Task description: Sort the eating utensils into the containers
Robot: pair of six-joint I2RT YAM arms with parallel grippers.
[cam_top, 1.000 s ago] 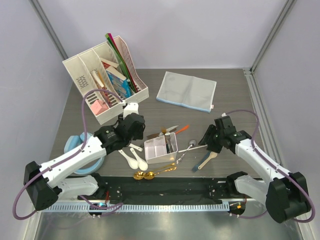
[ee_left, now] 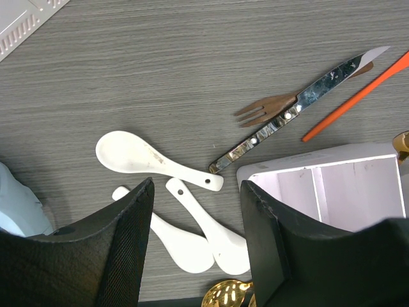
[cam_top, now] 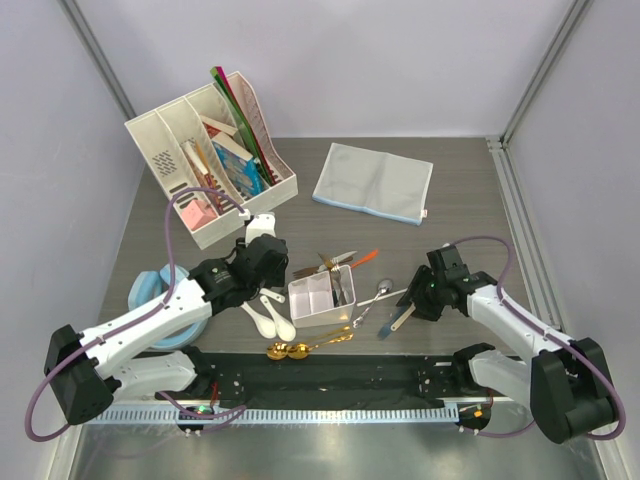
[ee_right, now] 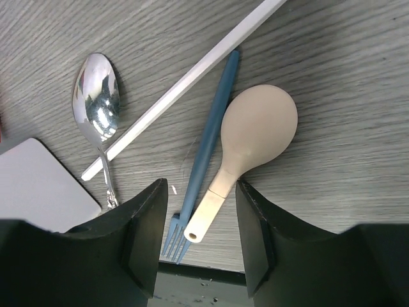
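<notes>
My left gripper hangs open above white spoons (ee_left: 144,153) left of the white divided container (ee_left: 350,192). A knife (ee_left: 319,86), brown fork (ee_left: 268,109) and orange utensil (ee_left: 351,99) lie behind it; gold spoons (cam_top: 298,350) lie in front. My right gripper is low around the handle of a wooden spoon (ee_right: 254,128), its fingers apart; whether they touch it I cannot tell. A blue fork (ee_right: 211,134) lies alongside, with a steel spoon (ee_right: 96,102) and a white stick (ee_right: 172,93) to the left.
A white organiser (cam_top: 155,150) stands at back left, blue bowls (cam_top: 145,295) at left. A folded cloth (cam_top: 372,180) lies at the back. The table's right side is fairly clear.
My right gripper has moved down and toward the near edge onto the wooden spoon's handle. The left arm has moved slightly down and toward the near edge.
</notes>
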